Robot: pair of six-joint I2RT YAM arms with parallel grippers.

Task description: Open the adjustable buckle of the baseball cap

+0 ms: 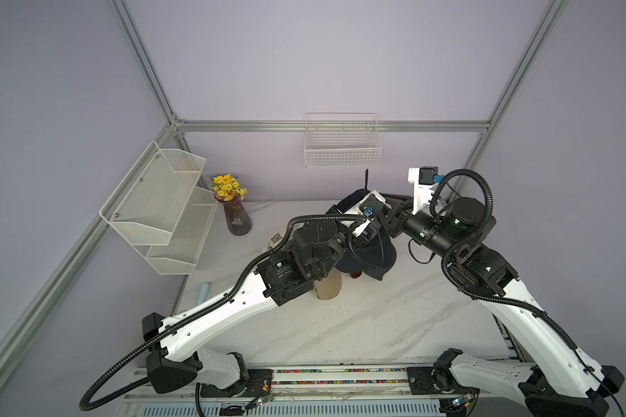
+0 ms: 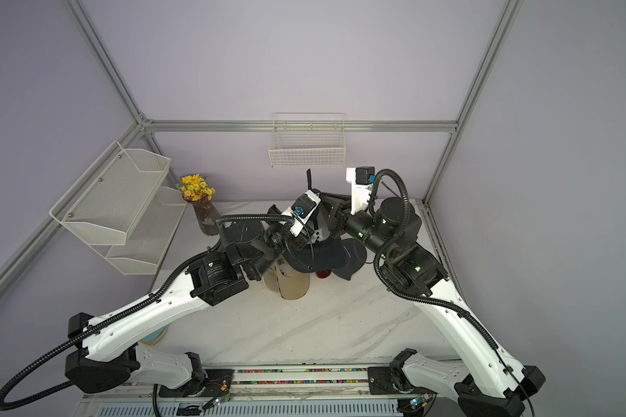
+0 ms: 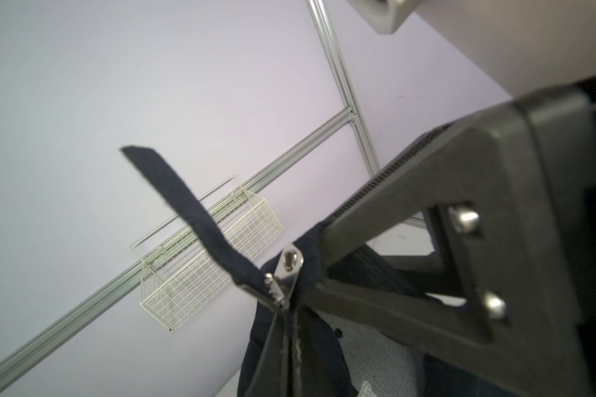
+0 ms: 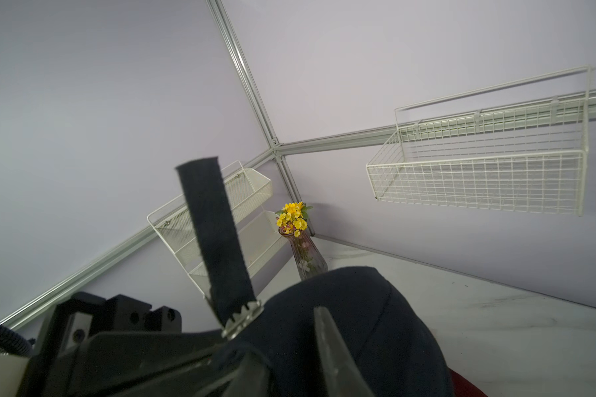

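Observation:
The dark navy cap (image 1: 375, 257) is held up between my grippers at the back-middle of the table. In the left wrist view its loose strap tail (image 3: 178, 205) rises from the metal buckle (image 3: 286, 268); my left gripper is shut below the buckle on cap fabric. My right gripper's dark fingers (image 3: 390, 311) reach in from the right, close by the buckle. In the right wrist view the strap (image 4: 212, 231) stands upright, the buckle (image 4: 241, 317) at its base, with my right gripper over the crown, fingertips apart.
A brown cylindrical stand (image 1: 327, 288) is under the cap, a red object (image 1: 356, 274) beside it. A flower vase (image 1: 236, 215) stands back left, near wire shelves (image 1: 160, 201). A wire basket (image 1: 342, 149) hangs on the back wall. The front table (image 1: 396, 326) is clear except for a light-blue object at the left, by the left arm.

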